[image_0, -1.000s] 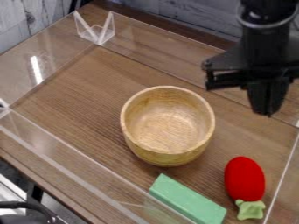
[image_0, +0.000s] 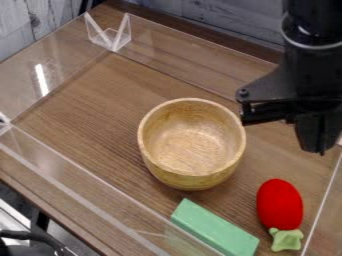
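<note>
The dark body of my gripper (image_0: 299, 120) fills the upper right of the camera view, close to the lens; its fingertips are not clearly visible. To its lower left a round light wooden bowl (image_0: 190, 150) stands empty on the wooden tabletop. Below the gripper lies a red object with a pale green top (image_0: 279, 208), strawberry-like, and a green rectangular block (image_0: 214, 228) lies left of it, below the bowl.
The wooden table (image_0: 87, 110) has bare room left of and behind the bowl. Clear plastic brackets (image_0: 110, 32) stand at the upper left corner. Dark cables and metal are at the lower left edge.
The gripper's dark body has shifted slightly in the upper right and looms a little larger. The bowl, red object and green block stay where they were.
</note>
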